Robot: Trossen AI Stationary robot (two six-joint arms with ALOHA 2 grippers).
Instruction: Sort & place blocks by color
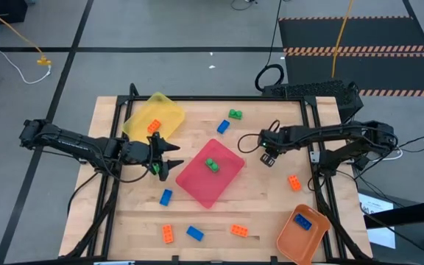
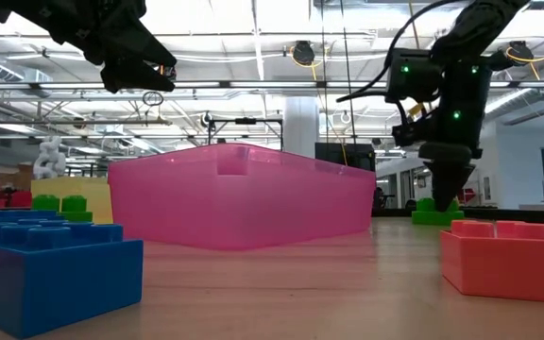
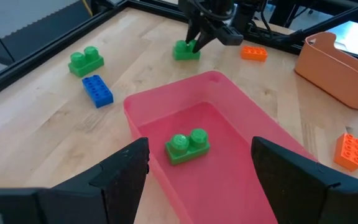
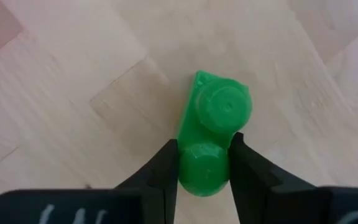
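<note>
In the right wrist view my right gripper is shut on the near stud end of a green block (image 4: 219,106), which appears to rest on the wood. The left wrist view shows that block beside the pink bin (image 3: 213,79), toward the right arm. Another green block (image 3: 187,146) lies inside the pink bin. My left gripper stands open with nothing between its fingers, above the table at the bin's left. One more green block (image 1: 235,114) and a blue block (image 1: 223,126) sit behind the bin.
A yellow bin (image 1: 169,110) at the back left holds an orange block (image 1: 154,126). The orange bin (image 1: 285,239) at front right has a blue block (image 1: 302,221) in it. Loose orange and blue blocks lie along the front, and one orange block (image 1: 294,182) sits right of the pink bin.
</note>
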